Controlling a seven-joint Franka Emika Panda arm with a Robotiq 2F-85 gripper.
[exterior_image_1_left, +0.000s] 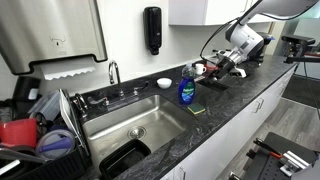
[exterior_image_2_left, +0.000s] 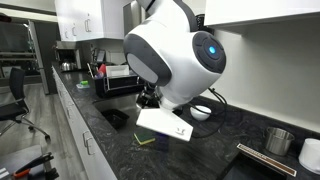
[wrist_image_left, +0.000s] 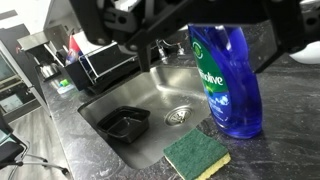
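Note:
A blue dish soap bottle (exterior_image_1_left: 187, 91) stands upright on the dark counter just right of the sink (exterior_image_1_left: 138, 128). Beside it lies a green and yellow sponge (wrist_image_left: 197, 155), flat on the counter near the sink's edge. My gripper is open, its dark fingers spread across the top of the wrist view. The bottle (wrist_image_left: 234, 85) appears beyond and between them, its upper part cut off by the frame. Nothing is held. In exterior view 2 the white arm (exterior_image_2_left: 165, 60) hides most of the bottle, while the sponge (exterior_image_2_left: 146, 135) shows at its left.
Inside the sink sits a black tub (wrist_image_left: 124, 122). A loaded dish rack (exterior_image_1_left: 50, 140) stands left of the sink, and a white bowl (exterior_image_1_left: 166, 83) is by the wall. A metal pot (exterior_image_2_left: 278, 140) and black tray (exterior_image_2_left: 262, 165) occupy the counter's other end.

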